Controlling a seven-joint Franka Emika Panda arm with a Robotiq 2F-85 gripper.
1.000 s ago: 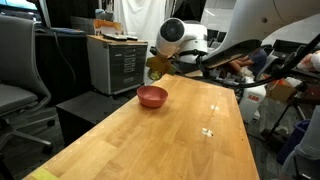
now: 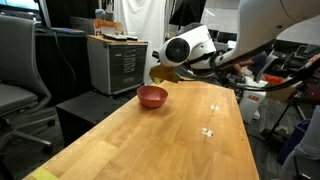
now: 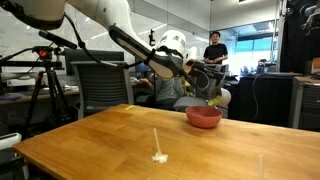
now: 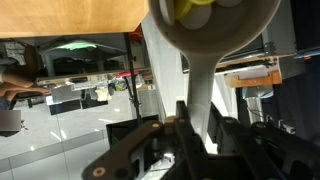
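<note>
A red bowl [image 2: 152,96] stands on the far part of the wooden table; the second exterior view shows the same bowl [image 3: 204,117] near the table's far edge. My gripper [image 2: 160,75] hangs just above it. Small yellow-green patches show around the gripper, and one is close over the bowl's rim in the second exterior view; I cannot tell whether they are finger parts or an object. In the wrist view a grey-white round shape shows at the top edge, with yellow pieces [image 4: 196,14] inside. How wide the fingers stand is unclear.
Small white pieces [image 2: 207,132] lie on the table, and a white piece with a thin stick [image 3: 159,157] shows in the second exterior view. Most of the wooden tabletop [image 2: 150,145] is clear. Office chairs [image 2: 18,85] and a grey drawer cabinet [image 2: 125,66] stand beyond it.
The arm's wrist has come down and slightly to the right in the first exterior view, staying near the bowl. The bowl keeps its place.
</note>
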